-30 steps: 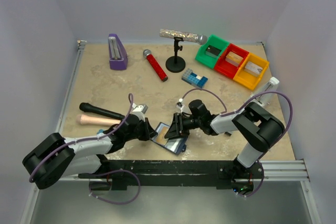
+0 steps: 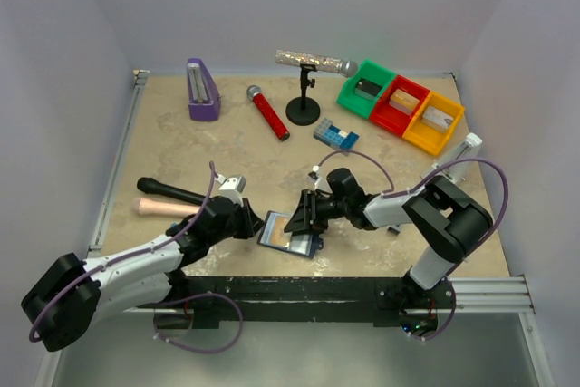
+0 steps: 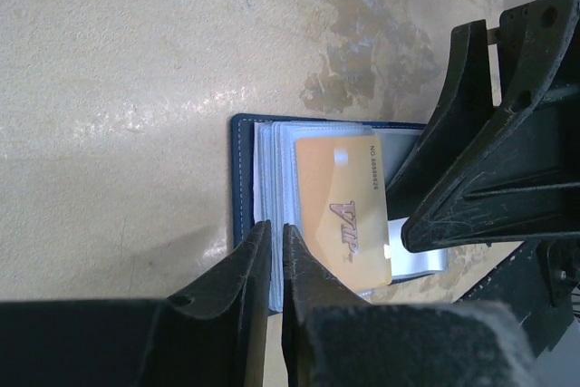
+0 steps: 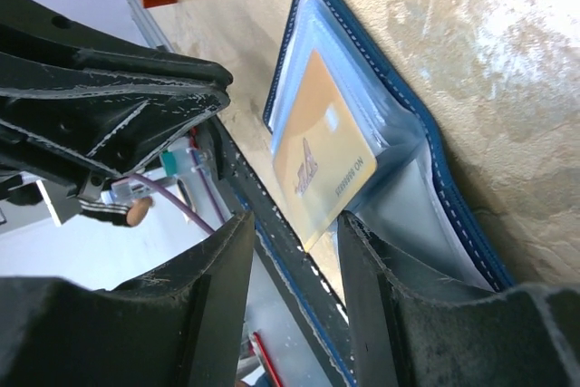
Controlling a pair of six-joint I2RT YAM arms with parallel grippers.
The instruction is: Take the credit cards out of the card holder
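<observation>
The dark blue card holder [image 3: 243,178] lies open on the table, its pale inner sleeves [image 4: 399,142] showing. A gold card rests on the sleeves, and its lower corner sticks out in the right wrist view. My right gripper is open, with that corner of the card between its spread fingertips; the pads are not closed on it. My left gripper is shut at the holder's left edge, over the sleeve border, and nothing shows between its fingers. In the top view the right gripper covers part of the holder.
Green [image 2: 370,68], red [image 2: 385,115] and yellow [image 2: 426,137] bins stand at the back right. Two batons, one black [image 2: 172,190], lie left of the holder. A microphone stand [image 2: 303,108] and blue block [image 2: 336,134] sit behind. The table between is clear.
My left gripper has drawn back a little to the left. The holder has turned slightly and lies straighter. My right gripper has shifted slightly and stays over the holder.
</observation>
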